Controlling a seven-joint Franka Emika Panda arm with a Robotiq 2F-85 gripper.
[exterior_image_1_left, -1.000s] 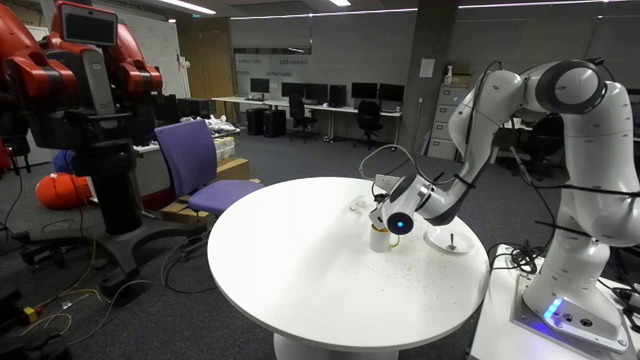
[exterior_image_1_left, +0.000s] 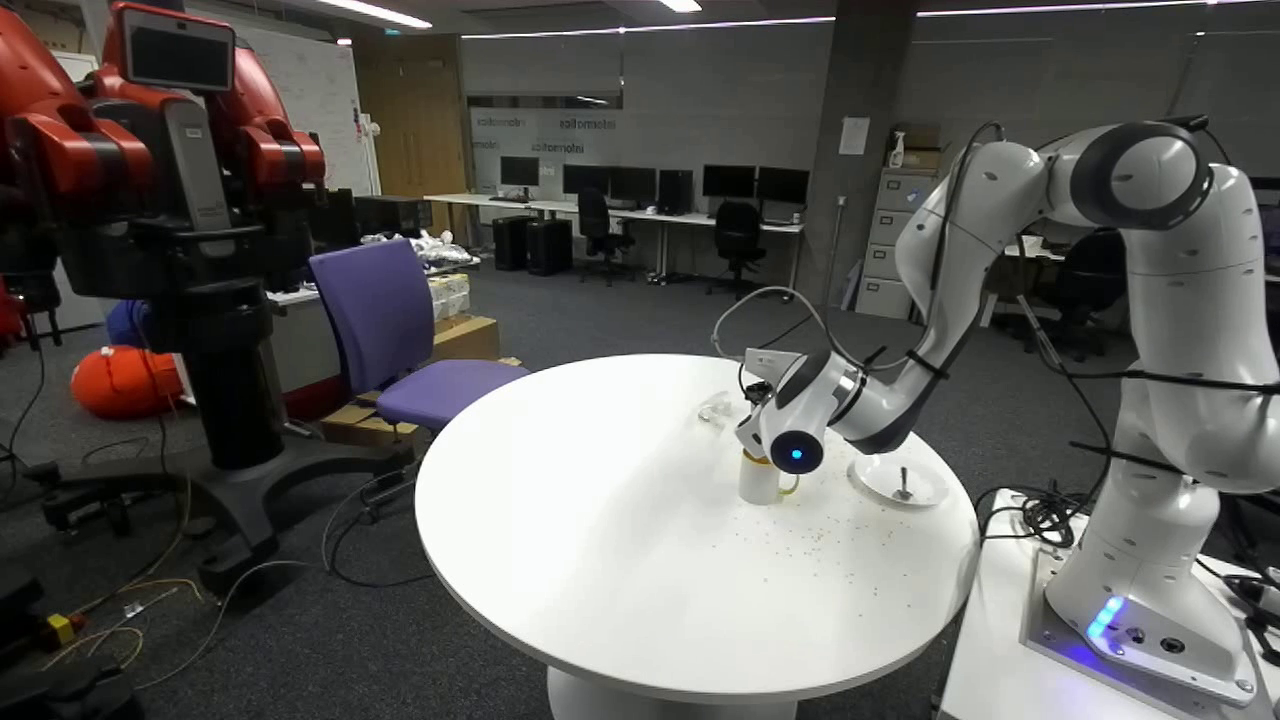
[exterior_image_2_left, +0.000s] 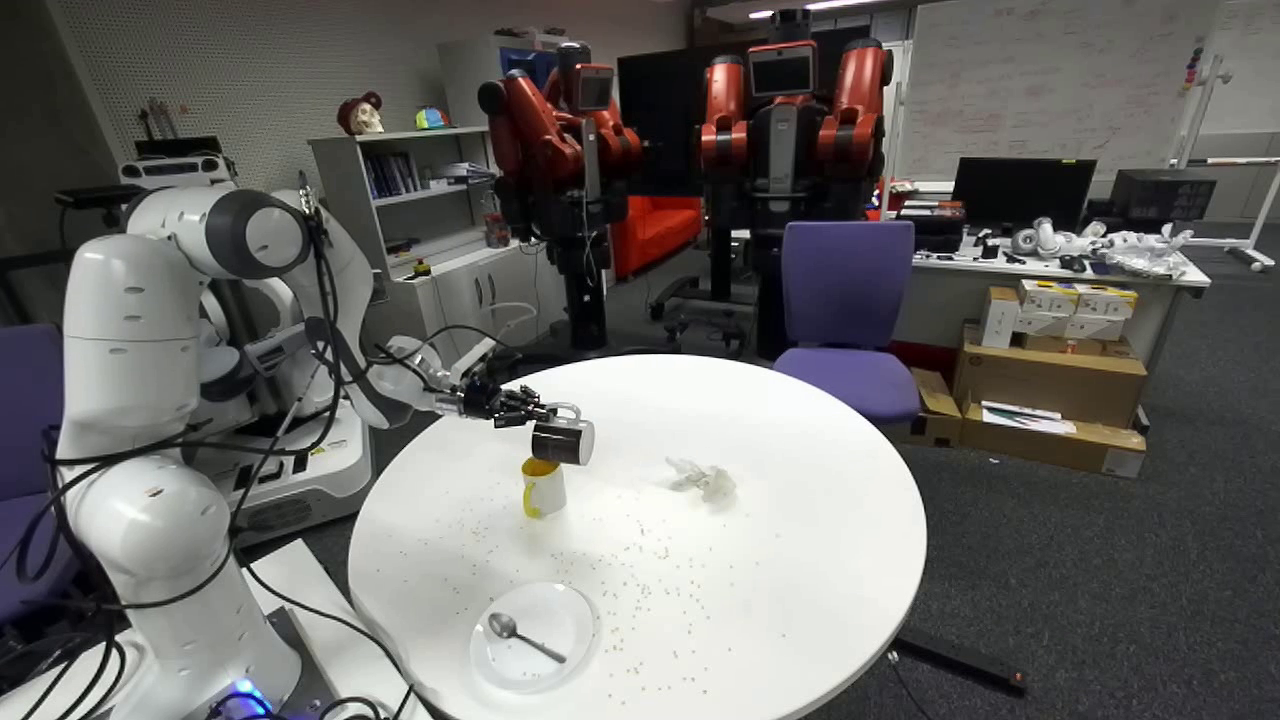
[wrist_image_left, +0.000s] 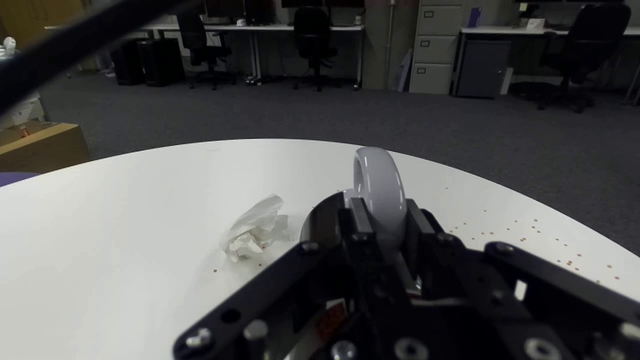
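A black mug (exterior_image_2_left: 560, 442) with a white handle is tipped on its side in the air, just above a white mug with a yellow inside (exterior_image_2_left: 545, 490) that stands upright on the round table. My gripper is shut on the black mug's handle (wrist_image_left: 382, 183), one finger on either side of it. Which way the black mug's mouth points is hard to tell. In exterior view 1 the arm hides the held mug, and only the white mug (exterior_image_1_left: 758, 482) shows below the wrist.
Small crumbs are scattered over the table (exterior_image_2_left: 792, 576). A white plate (exterior_image_2_left: 576, 648) with a spoon (exterior_image_2_left: 525, 636) sits near the edge. Crumpled clear wrapping (exterior_image_2_left: 705, 480) lies near the middle. The far side of the tabletop is clear.
In exterior view 1 the wrist has shifted very slightly to the left. The white mug and the plate look unmoved.
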